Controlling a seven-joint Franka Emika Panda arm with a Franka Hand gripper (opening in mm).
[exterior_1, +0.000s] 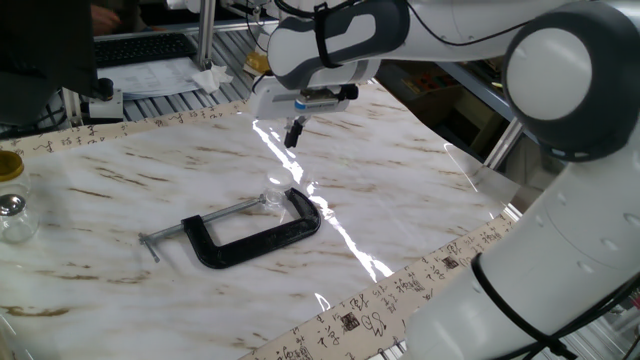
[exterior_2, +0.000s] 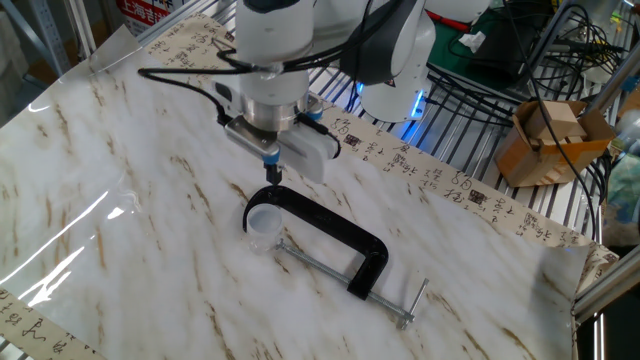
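Observation:
A black C-clamp with a metal screw lies flat on the marbled table cover. At the screw's end, within the clamp's mouth, stands a small clear cup, faint in exterior view 1; whether the clamp touches it I cannot tell. My gripper hangs above the table, pointing down, apart from both things. In exterior view 2 the gripper appears just above the clamp's curved end in the picture. Its dark fingertips look close together in both views, with nothing visible between them.
A clear jar with a yellow lid stands at the left edge in exterior view 1. A keyboard and papers lie beyond the table cover. An open cardboard box sits behind the table. Much of the cover is bare.

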